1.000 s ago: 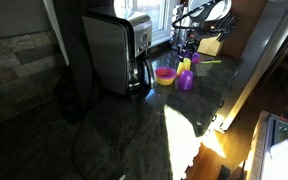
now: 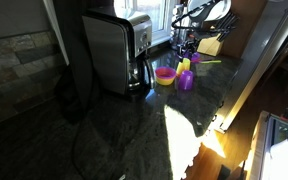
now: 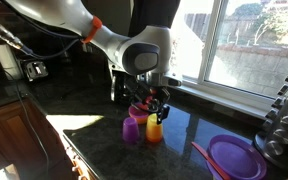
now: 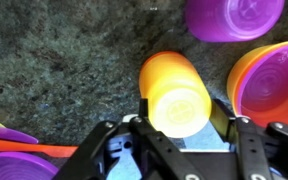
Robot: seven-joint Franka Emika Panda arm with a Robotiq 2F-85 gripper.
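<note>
A yellow-orange cup (image 4: 174,85) stands on the dark counter, seemingly upside down with its closed end towards the wrist camera. My gripper is part open, with one finger on each side of the cup's closed end. In exterior view 2 the gripper (image 3: 154,103) reaches down from above to the top of the yellow cup (image 3: 154,130). Whether the fingers touch it is hard to tell. A purple cup (image 4: 219,18) stands close beside it, also seen as a purple cup (image 3: 131,131) from the other side.
A pink and yellow bowl (image 4: 274,85) is close by on the other side. A purple plate (image 3: 249,158) with a red-orange utensil (image 3: 210,160) lies near the window. The coffee maker (image 2: 126,50) stands on the counter, whose front stretch (image 2: 119,135) is clear.
The arm and gripper show little movement at the far end of the counter. The cups and bowl look unmoved.
</note>
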